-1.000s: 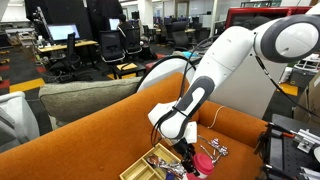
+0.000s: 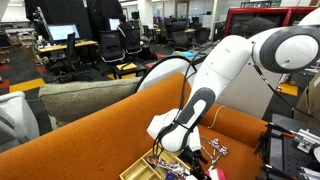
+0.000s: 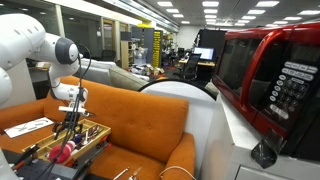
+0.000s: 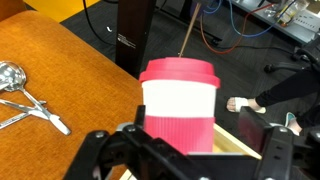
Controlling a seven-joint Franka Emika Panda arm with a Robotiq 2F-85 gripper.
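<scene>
A cup with a red lid and a white and red body (image 4: 180, 105) fills the middle of the wrist view, lid toward the top. My gripper has its dark fingers spread on either side of the cup's lower part; a gap with pale wood shows at the cup's right. The same red cup (image 2: 216, 173) appears partly cut off at the bottom edge in exterior view 1, to the right of the gripper (image 2: 195, 166). In exterior view 2 a red shape (image 3: 65, 153) shows low at the left, beneath the arm.
A wooden divided tray (image 2: 133, 172) with small items lies left of the gripper. Metal utensils (image 4: 35, 105) rest on the orange surface (image 4: 75, 75). A black post (image 4: 132, 25) stands behind the cup. In exterior view 2 a red microwave (image 3: 265, 80) stands far to the right.
In exterior view 1 the arm has swung slightly left and lower. The red cup now shows lower and a little farther right, nearer the frame's bottom edge.
</scene>
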